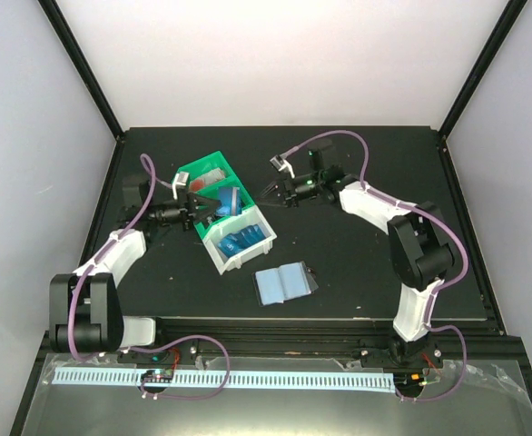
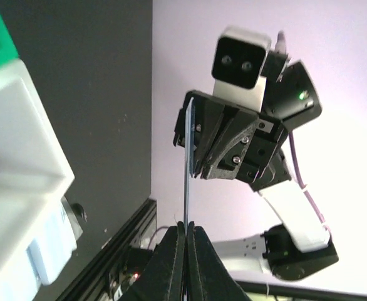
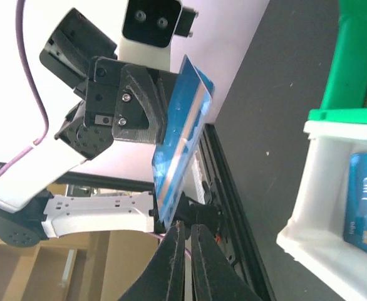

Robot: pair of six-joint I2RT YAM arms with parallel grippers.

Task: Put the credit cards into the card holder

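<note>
My left gripper (image 1: 210, 207) is shut on a blue card (image 1: 230, 202), seen edge-on in the left wrist view and with a pale stripe in the right wrist view (image 3: 180, 138). My right gripper (image 1: 264, 198) is to the card's right, apart from it, fingers slightly parted with nothing visible between them. More blue cards (image 1: 241, 240) lie in the white bin (image 1: 262, 250). An open holder with pale blue sleeves (image 1: 281, 282) lies on the table in front of the bins.
A green bin (image 1: 189, 170) with items inside stands behind the white bin. The black table (image 1: 366, 272) is clear to the right of the holder. Frame rails border the table.
</note>
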